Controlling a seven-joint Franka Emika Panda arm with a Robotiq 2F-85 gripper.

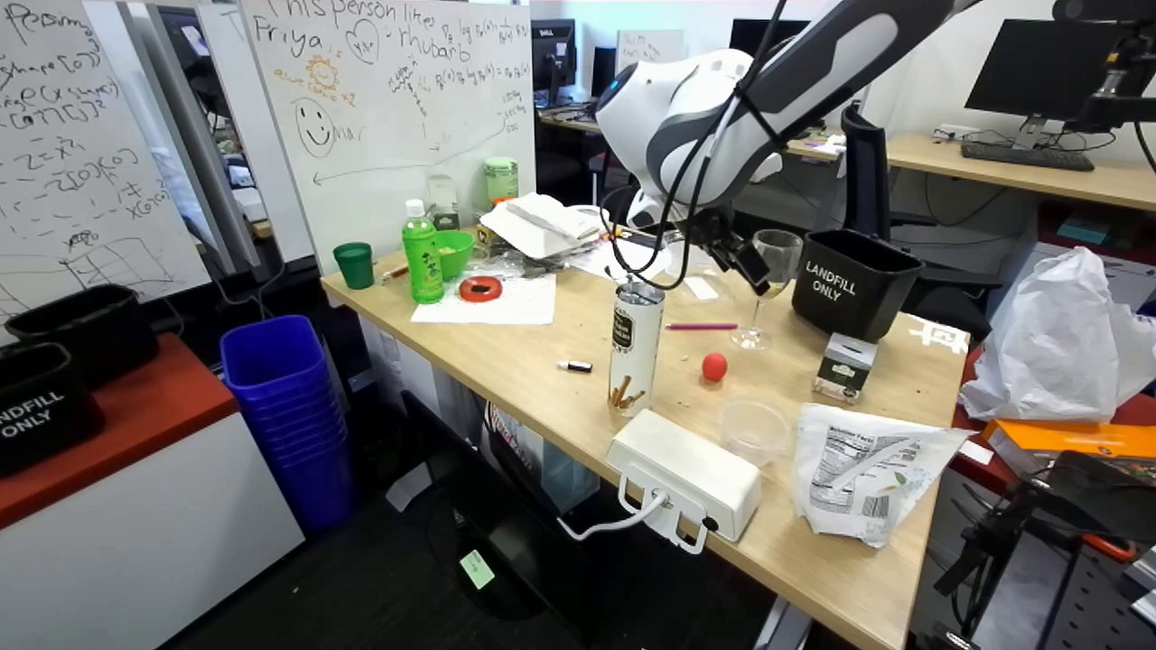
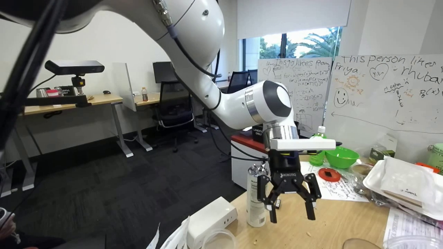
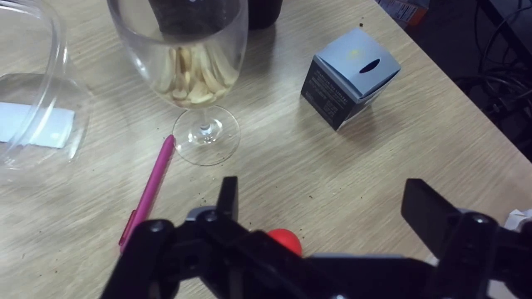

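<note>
My gripper [image 2: 291,213] is open above the desk, with nothing between its fingers. In the wrist view its fingers are spread wide, and a red ball [image 3: 285,241] shows partly behind the gripper's linkage. A tall white can [image 1: 636,352] with a dark label and cinnamon sticks printed on it stands upright near the desk's front edge. From exterior view 2, the can [image 2: 255,199] is beside the gripper, partly covered by one finger; contact cannot be judged. A pink pen [image 3: 154,182] lies by the base of a stemmed glass [image 3: 194,74] holding pale pieces.
A small box [image 3: 344,74] and a black bin [image 1: 856,283] stand toward the right. Near the front are a white power box [image 1: 688,471], a clear tub [image 1: 755,430] and a white pouch [image 1: 867,471]. A green bottle [image 1: 423,258] and bowl [image 1: 455,253] occupy the far left.
</note>
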